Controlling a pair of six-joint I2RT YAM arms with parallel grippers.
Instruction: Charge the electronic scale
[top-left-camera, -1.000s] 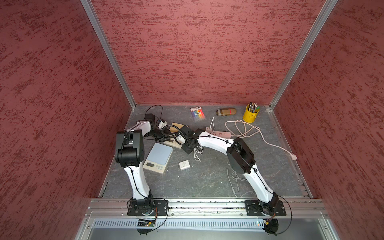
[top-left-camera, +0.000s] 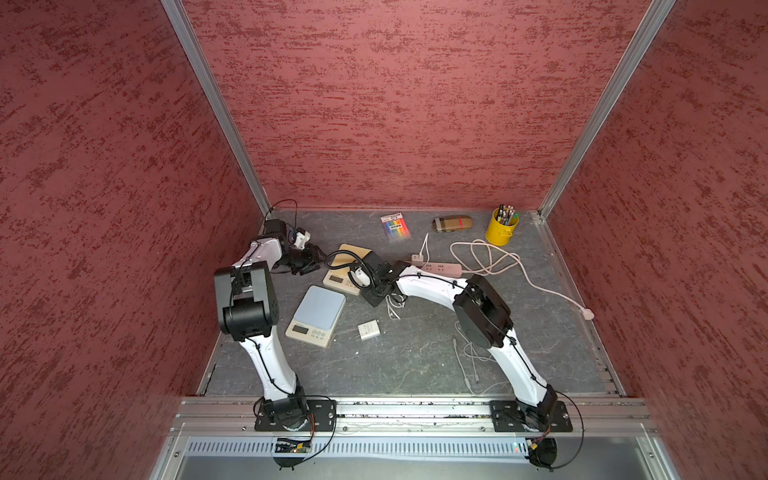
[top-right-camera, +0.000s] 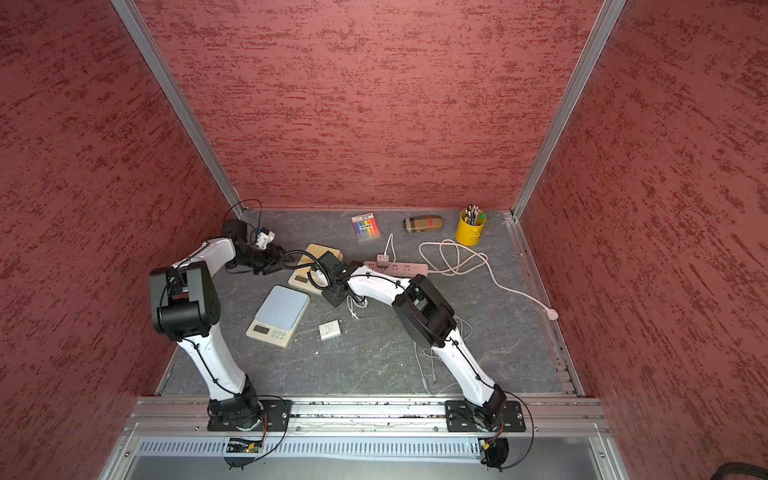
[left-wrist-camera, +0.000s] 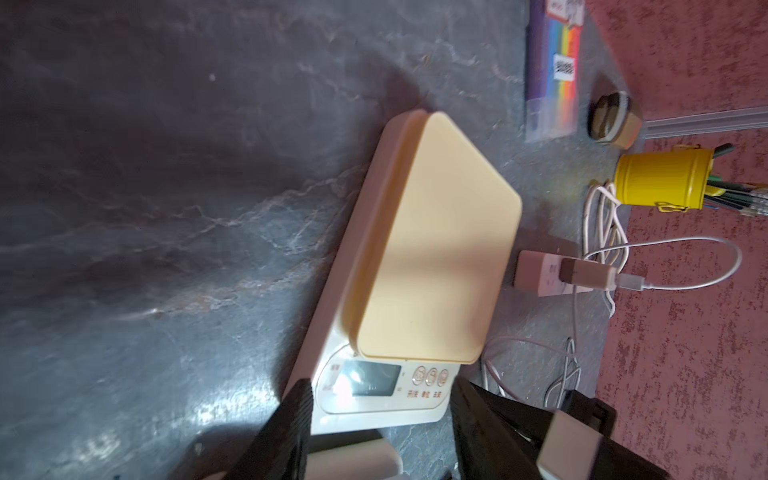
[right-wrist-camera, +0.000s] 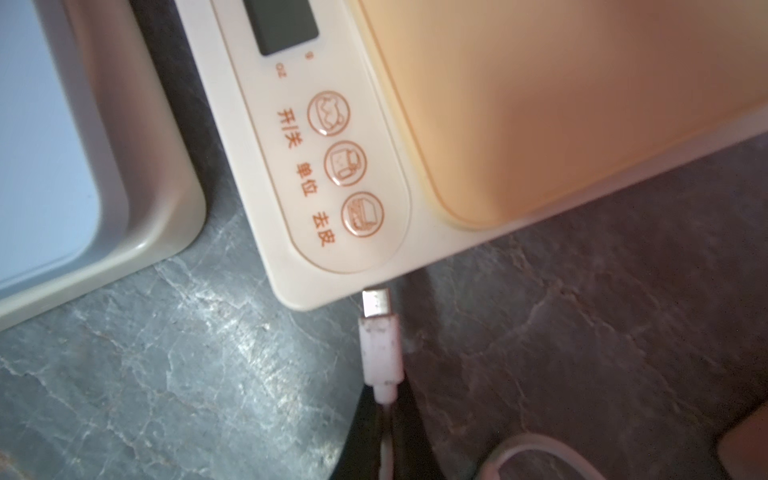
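Observation:
The cream scale with a yellow-orange top (left-wrist-camera: 440, 248) lies flat on the table. My left gripper is off its left side, open, nothing between its fingers. In the right wrist view, my right gripper is shut on the white charging cable. The cable's plug (right-wrist-camera: 381, 348) sticks out ahead of the fingers, its metal tip (right-wrist-camera: 376, 302) close to the edge of the cream scale (right-wrist-camera: 344, 272) near the button corner. A metal length shows outside the scale; whether the tip touches its side I cannot tell. Any charging port is hidden.
A blue-topped scale (top-left-camera: 318, 306) stands close in front. A white adapter block (top-left-camera: 369, 329) lies to its right. The pink power strip (top-left-camera: 445, 269) holds a plugged-in charger (top-left-camera: 417, 258). Loose grey cables (top-left-camera: 466, 361) lie under the right arm. The front middle is mostly clear.
The cream scale has turned or shifted slightly. My right arm is almost still.

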